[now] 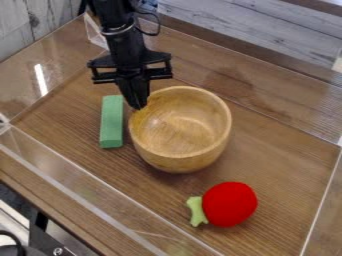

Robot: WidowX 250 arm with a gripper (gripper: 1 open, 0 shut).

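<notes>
My gripper (131, 88) hangs over the back-left rim of a wooden bowl (187, 133), its fingertips low near that rim; whether they touch it or are open is unclear. A green block (111, 122) lies flat just left of the bowl. A red round object with a green top, like a tomato or strawberry (230, 204), sits toward the front right.
The wooden table (281, 140) is clear at the right and at the back right. A pale object at the upper left edge is partly hidden by my arm.
</notes>
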